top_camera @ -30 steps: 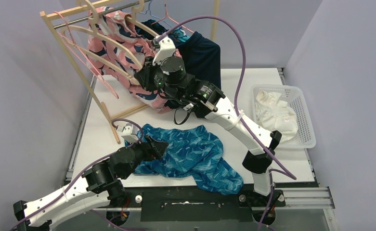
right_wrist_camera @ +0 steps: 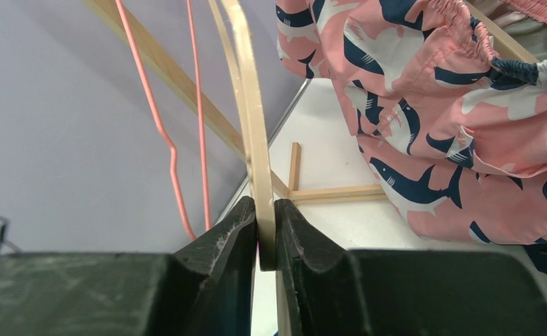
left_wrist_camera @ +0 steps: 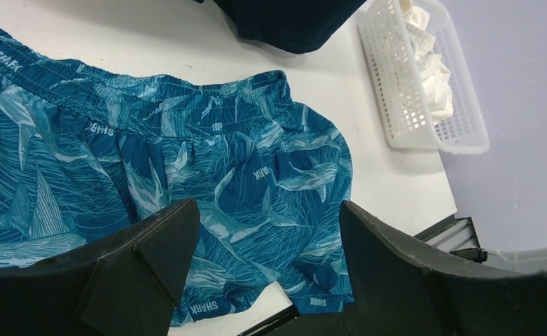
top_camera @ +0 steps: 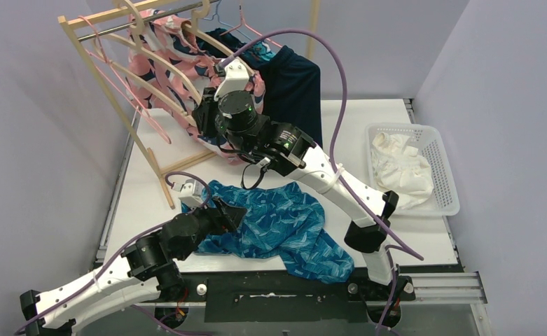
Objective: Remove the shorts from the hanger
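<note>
The blue shark-print shorts (left_wrist_camera: 256,182) lie spread on the table, off any hanger. Above their left part, my left gripper (top_camera: 237,218) stands open with nothing between its fingers. At the rack, my right gripper (top_camera: 202,117) has its fingers close against both sides of a bare wooden hanger's lower end. In the right wrist view this wooden hanger (right_wrist_camera: 253,119) reaches down between the dark fingers, and no cloth is on its visible part. Pink shark-print shorts (right_wrist_camera: 424,119) hang just to its right, apart from the fingers.
A wooden rack (top_camera: 109,91) holds several hangers, among them a pink one (top_camera: 139,105) at the left. Dark trousers (top_camera: 295,87) hang behind my right arm. At the right, a white basket (top_camera: 449,175) contains white cloth. Bare table lies between basket and blue shorts.
Since a second ago my right gripper has shifted slightly left, onto the wooden hanger's end. The left arm and blue shorts look still.
</note>
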